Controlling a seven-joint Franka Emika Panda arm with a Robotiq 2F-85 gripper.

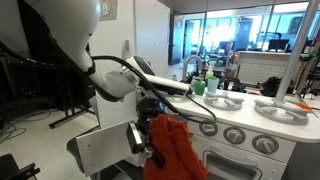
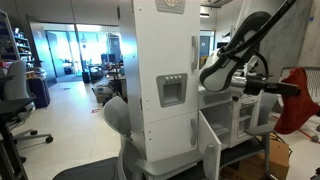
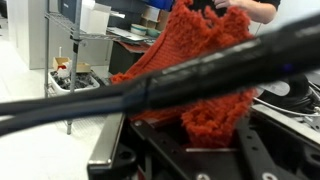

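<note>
A red cloth hangs from my gripper in front of the white toy kitchen, its lower end out of sight in exterior view 1. My gripper is shut, with the cloth draped from its end in exterior view 2. Bunched red cloth comes up from between the fingers in the wrist view, where a thick black cable crosses in front and hides part of it.
Open white cabinet door stands to the left of the arm. Knobs line the kitchen front, and a green bottle is on the counter. In exterior view 2, a cardboard box sits low beneath the arm.
</note>
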